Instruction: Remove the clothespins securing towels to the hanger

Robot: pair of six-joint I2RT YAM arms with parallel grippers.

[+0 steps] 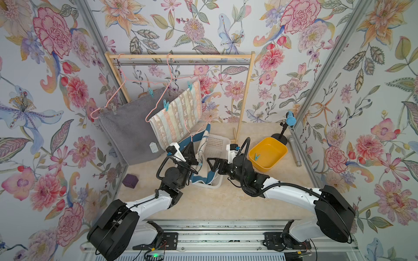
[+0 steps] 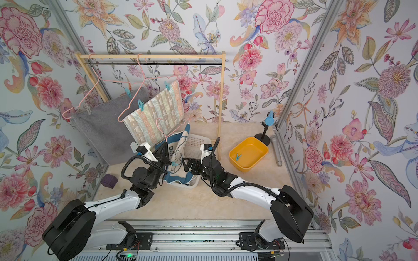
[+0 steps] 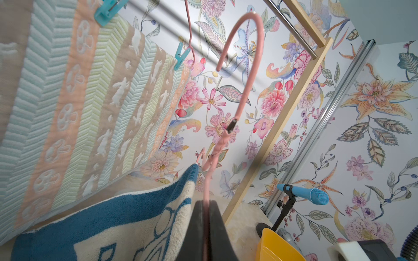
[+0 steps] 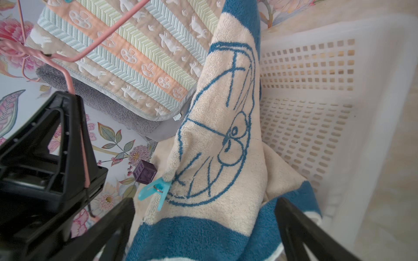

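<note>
My left gripper is shut on a pink hanger (image 3: 243,91), its hook upright, above the white basket (image 4: 378,130). A white-and-blue towel (image 4: 222,174) hangs into the basket below that hanger, with a cyan clothespin (image 4: 154,189) on its edge. My right gripper (image 1: 214,164) is open over this towel, to the right of my left gripper, near the clothespin. A striped towel (image 1: 176,115) with cyan clothespins (image 1: 166,104) and a grey towel (image 1: 124,130) hang from pink hangers on the wooden rack.
A yellow tub (image 1: 274,154) with a clothespin (image 1: 257,156) inside stands at the right, before a microphone stand (image 1: 283,137). A purple cube (image 1: 130,180) lies at the left. The front of the table is mostly clear.
</note>
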